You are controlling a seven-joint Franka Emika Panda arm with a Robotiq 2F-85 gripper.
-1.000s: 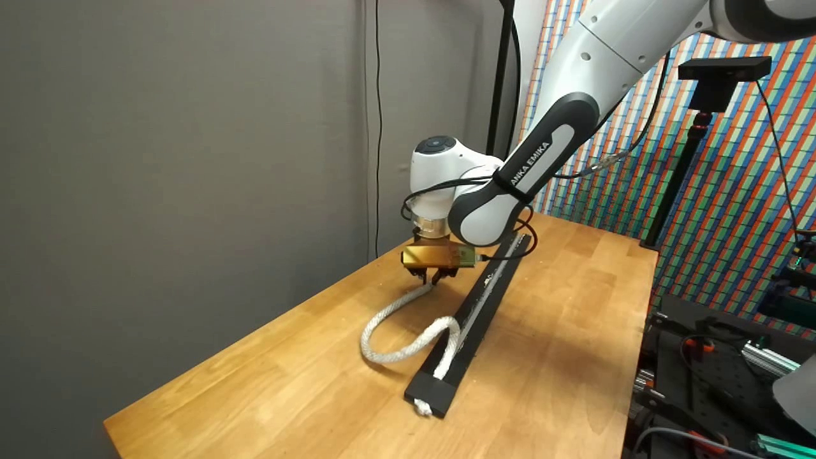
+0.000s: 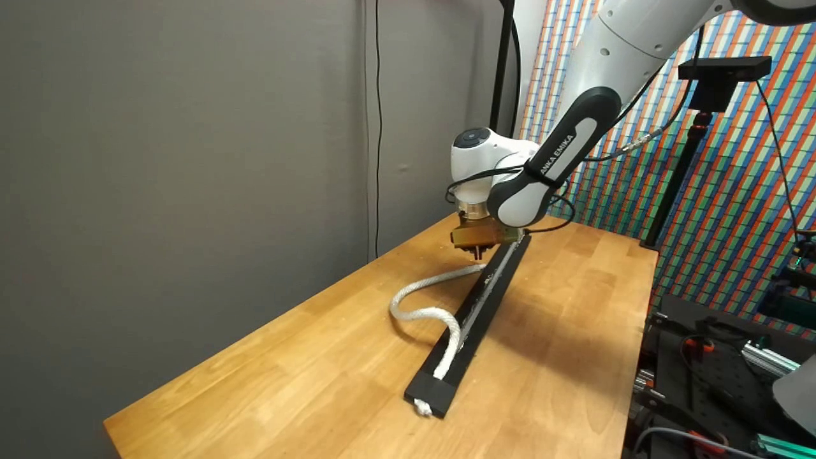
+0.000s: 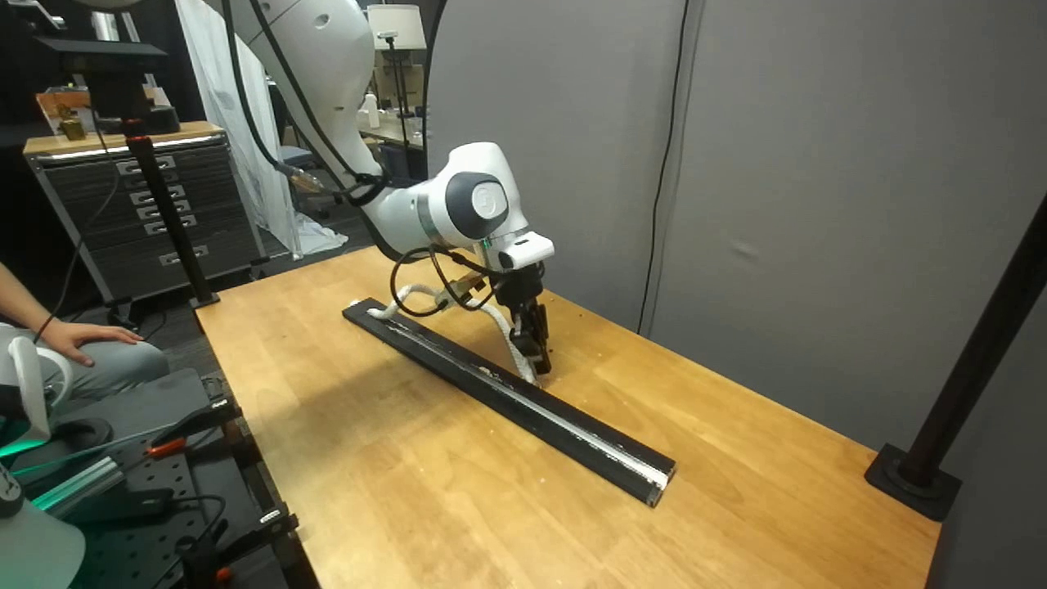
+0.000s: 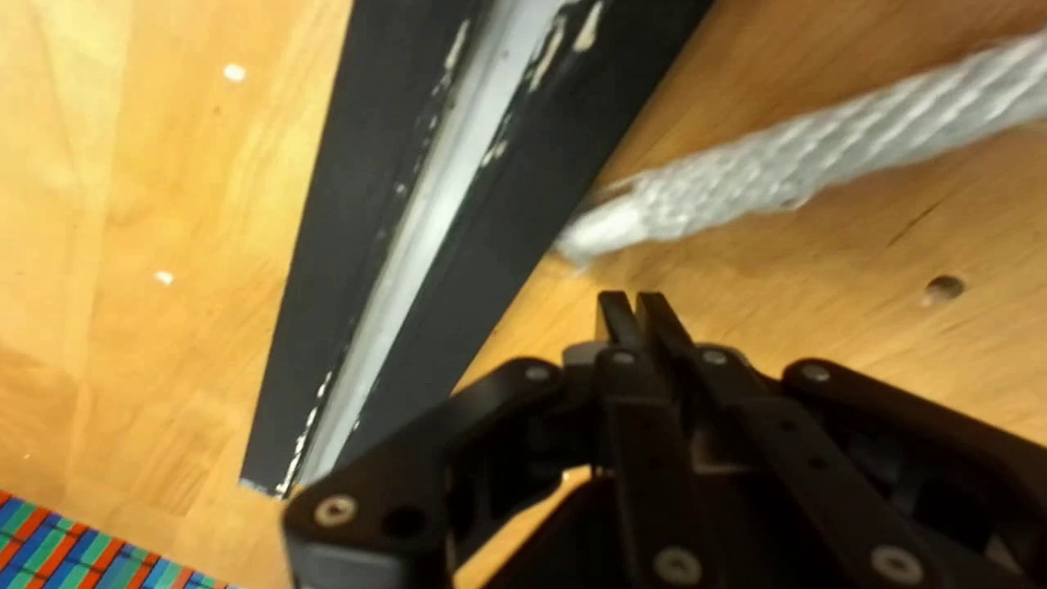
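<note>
A white braided rope (image 2: 430, 312) has one end fixed at the near end of a long black channel (image 2: 498, 286) with a pale groove along its middle. From there the rope bows out over the table. In the wrist view, the loose rope end (image 4: 608, 226) lies at the channel's long side, outside the groove. My gripper points down close to this end, fingers drawn together. A strip of wood shows between the fingertips and the rope in that view, and no rope is visible between them. Exterior view 2 shows the gripper (image 3: 542, 369) low beside the channel.
The wooden table (image 2: 589, 306) is clear on the channel's other side. A grey wall (image 2: 229, 153) borders one edge. A black post (image 3: 913, 481) stands at the table's corner, and a person's hand (image 3: 93, 339) is off the table.
My gripper has moved right and farther back along the channel, turning as it went; its fingers stood apart before. The loose rope end has shifted the same way, to the channel's side.
</note>
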